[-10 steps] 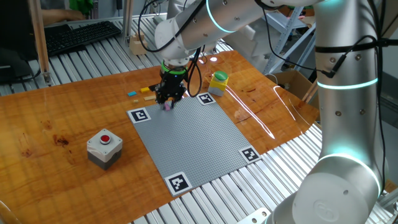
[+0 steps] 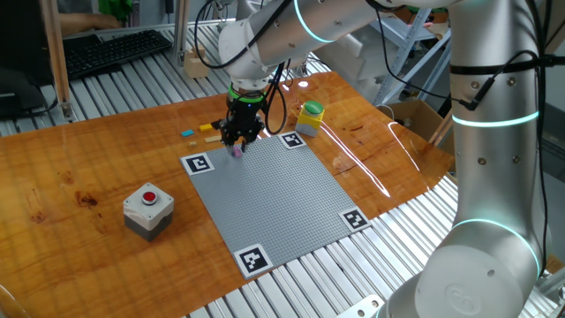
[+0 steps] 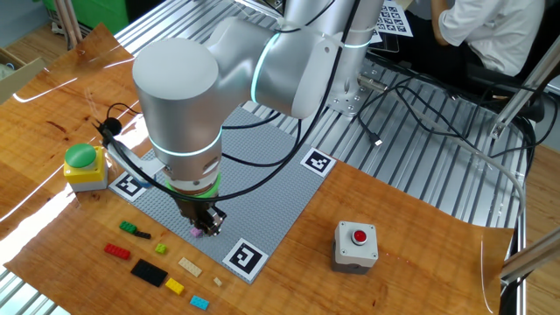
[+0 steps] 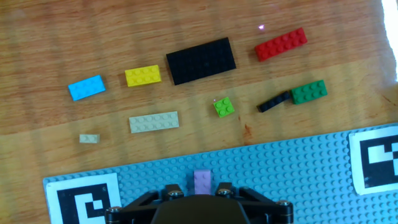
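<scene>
A small purple brick (image 4: 202, 182) is on the grey studded baseplate (image 2: 278, 199), near the edge facing the loose bricks. In the wrist view it shows between the inner ends of my gripper, with bits of baseplate visible on both sides of it. In exterior view 1 my gripper (image 2: 236, 143) points down just over the purple brick (image 2: 236, 152). Exterior view 2 shows the brick (image 3: 197, 232) directly under my gripper (image 3: 201, 219). Whether the fingers touch it cannot be made out.
Loose bricks lie on the wood beyond the plate: blue (image 4: 87, 88), yellow (image 4: 143, 76), large black (image 4: 201, 61), red (image 4: 281, 44), dark green (image 4: 309, 92), lime (image 4: 224, 107) and beige (image 4: 154, 122). A red-button box (image 2: 148, 210) and a green-button box (image 2: 310, 117) flank the plate.
My gripper has shifted very slightly over the same end of the baseplate. The purple brick appears to stay in place.
</scene>
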